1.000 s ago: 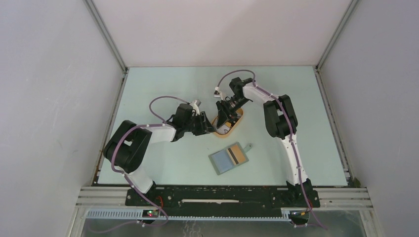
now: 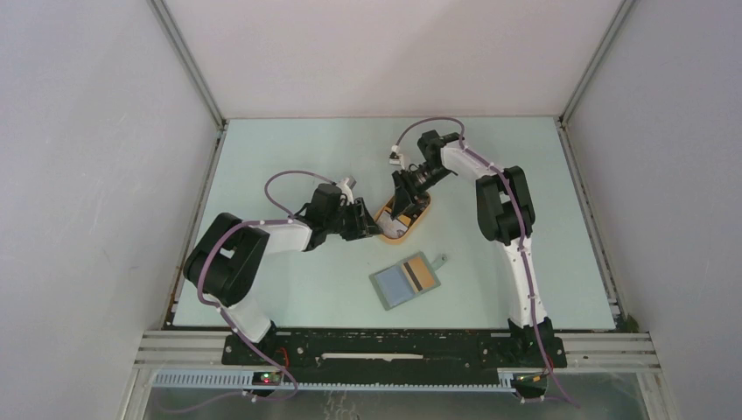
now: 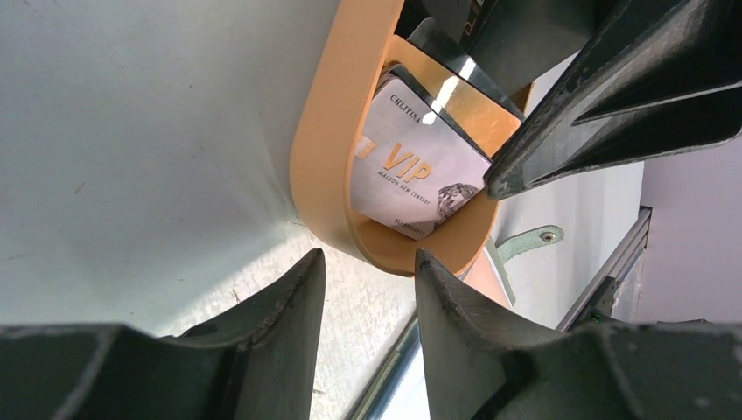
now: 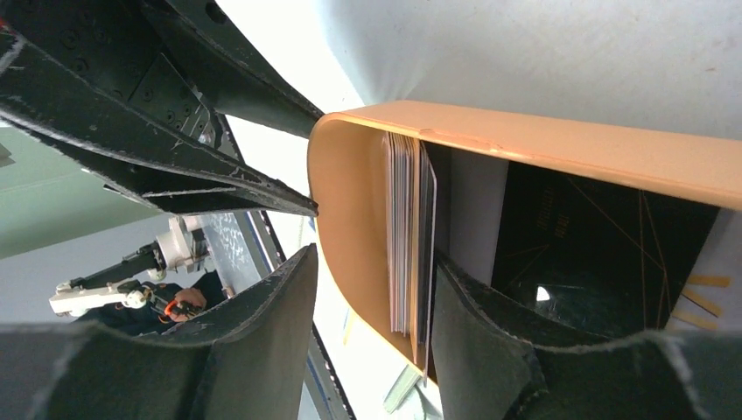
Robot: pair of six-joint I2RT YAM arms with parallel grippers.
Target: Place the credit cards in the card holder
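An orange oval tray holds stacked cards, including a white VIP card; in the right wrist view the stack (image 4: 405, 236) stands on edge beside a dark card (image 4: 582, 254). My left gripper is part open just outside the tray's near end. My right gripper is inside the tray, its fingers part open around the upright card stack; whether it grips the cards is unclear. The grey card holder (image 2: 404, 281) lies open below the tray in the top view.
The pale green table (image 2: 271, 149) is clear at the back left and right. The two arms are close together at the tray.
My right gripper and arm have moved slightly toward the back right over the tray. The left arm, tray and card holder look unchanged.
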